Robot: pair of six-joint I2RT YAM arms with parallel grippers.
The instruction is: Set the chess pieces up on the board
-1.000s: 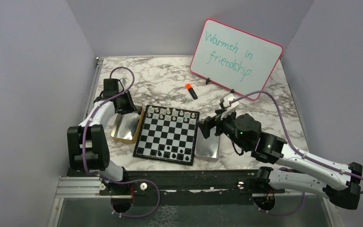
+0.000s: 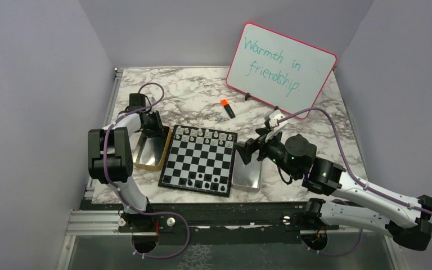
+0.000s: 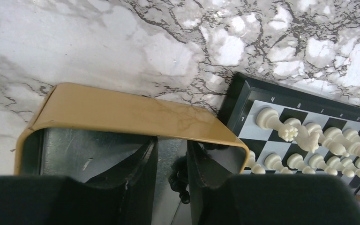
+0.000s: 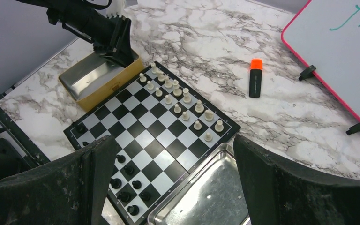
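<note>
The chessboard has two rows of white pieces along its far side. Several black pieces stand near its front edge. Left of the board, a tan-rimmed tray has my left gripper reaching down into its far right corner. The left fingers are apart, with at least one black piece showing in the gap between them, lying in the tray; I see no grip on it. My right gripper is open and empty, held above the right side of the board and the silver tray.
The silver tray looks empty where visible. An orange-capped marker lies behind the board, and a whiteboard with writing leans at the back right. Bare marble table is otherwise free behind the board.
My left arm has shifted slightly to the right, with its gripper moving toward the tray's far right corner. The right arm has barely moved, and the pieces on the board look the same.
</note>
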